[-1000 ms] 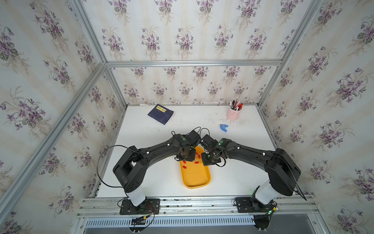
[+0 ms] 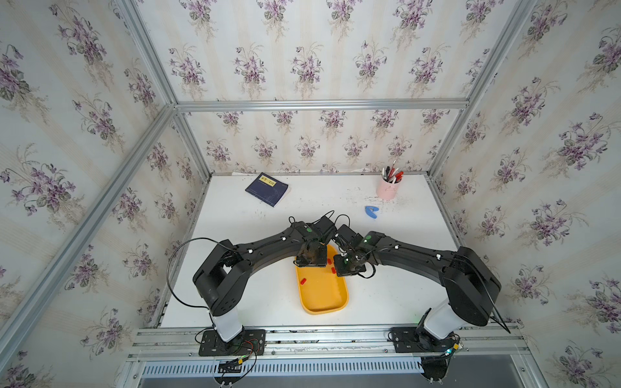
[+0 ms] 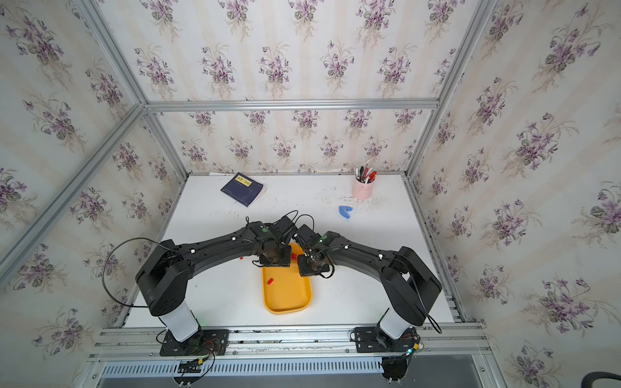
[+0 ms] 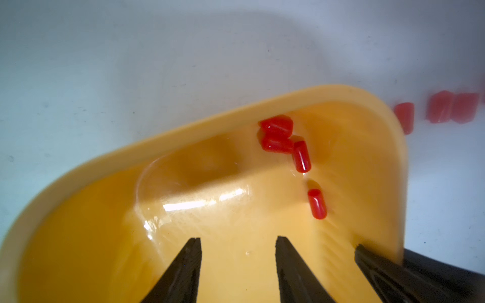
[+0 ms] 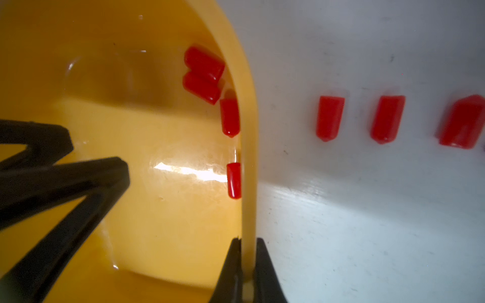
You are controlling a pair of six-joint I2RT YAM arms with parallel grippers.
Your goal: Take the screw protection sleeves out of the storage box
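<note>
The yellow storage box point(image 2: 323, 297) stands below both arms. Several red sleeves lie inside; in the left wrist view three sit in the far corner and a single sleeve point(image 4: 317, 204) rests near the right wall. Nearer the front left is another red sleeve point(image 2: 302, 281). My left gripper is over the box interior, fingers apart, nothing between them. My right gripper is shut on the box's side rim point(image 5: 248, 151), a finger on either side. From above, the arms hide part of the box.
Red sleeves lie on the white table right of the box. Farther back are a dark notebook point(image 2: 266, 188), a blue clip point(image 2: 371, 211) and a pink pen cup point(image 2: 387, 187). Both grippers stand close together.
A sleeve near the box's middle has shifted to the right wall. The box's front edge appears slightly nearer the front. My left gripper has moved slightly right; the right arm is nearly still.
</note>
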